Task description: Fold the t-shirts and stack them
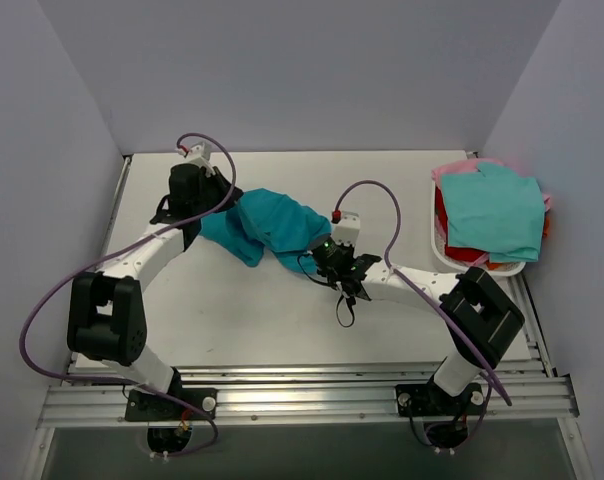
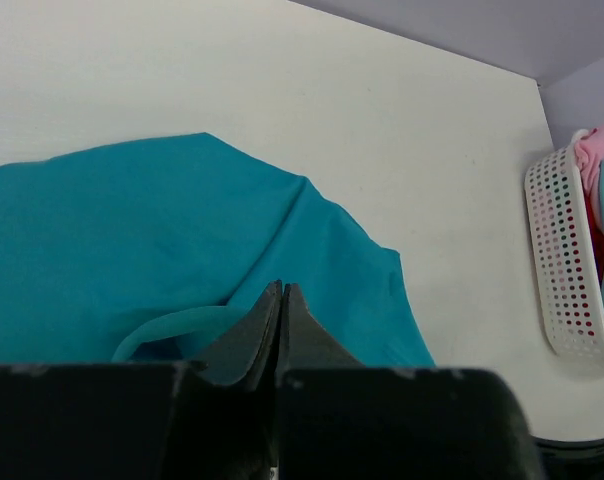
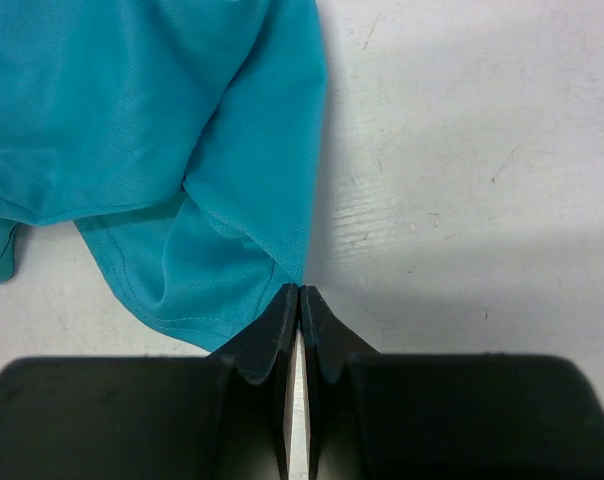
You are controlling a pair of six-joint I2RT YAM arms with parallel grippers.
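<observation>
A teal t-shirt [image 1: 277, 220] lies rumpled across the middle-left of the white table, its loose folds also filling much of the left wrist view [image 2: 142, 230] and the upper left of the right wrist view [image 3: 122, 100]. My left gripper is over the shirt's left part, its fingertips close together; whether they pinch fabric is unclear. My right gripper is at the shirt's right lower edge, fingertips close together right at the cloth's edge; I cannot tell whether any cloth is between them.
A white basket [image 1: 439, 244] at the right back holds folded turquoise, red and pink clothes [image 1: 492, 210]. The front strip of the table [image 1: 242, 320] and the area behind the shirt are clear.
</observation>
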